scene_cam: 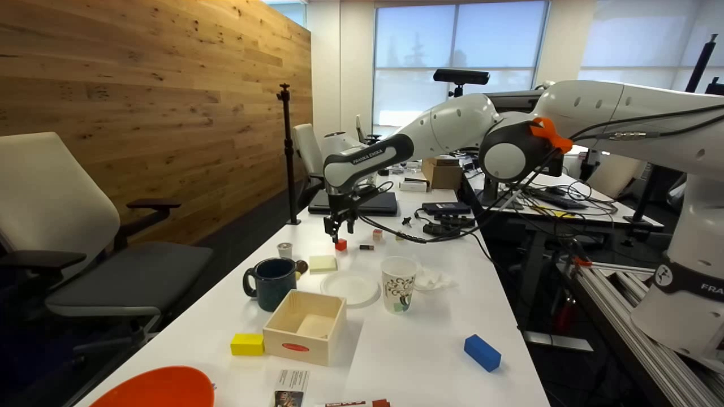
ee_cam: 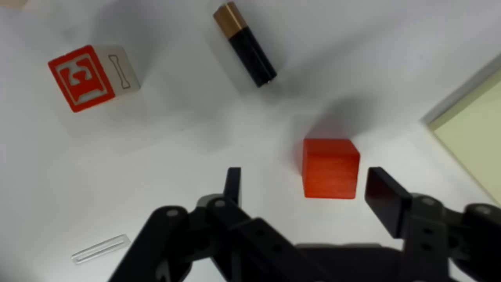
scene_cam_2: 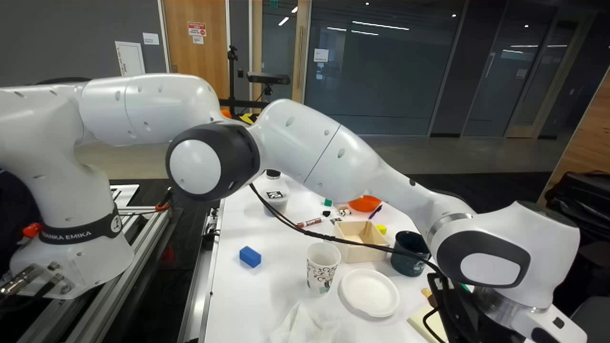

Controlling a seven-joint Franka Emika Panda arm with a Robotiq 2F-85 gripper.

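A small red cube point(ee_cam: 331, 169) lies on the white table in the wrist view, between the lines of my two fingers and closer to the right one. My gripper is open above it, and bare table shows between the cube and the left fingertip. Seen from exterior view 1, the gripper point(scene_cam: 341, 234) hangs low over the table, right by the red cube point(scene_cam: 341, 245). Whether a finger touches the cube I cannot tell. In exterior view 2 the arm hides both the gripper's fingers and the cube.
Close by lie a battery point(ee_cam: 245, 44), a letter block point(ee_cam: 94, 77), a paper clip point(ee_cam: 101, 249) and a pale yellow pad point(ee_cam: 474, 127). Further along stand a dark mug point(scene_cam: 271, 284), a paper plate point(scene_cam: 349, 288), a patterned cup point(scene_cam: 398, 285) and a wooden box point(scene_cam: 305, 346).
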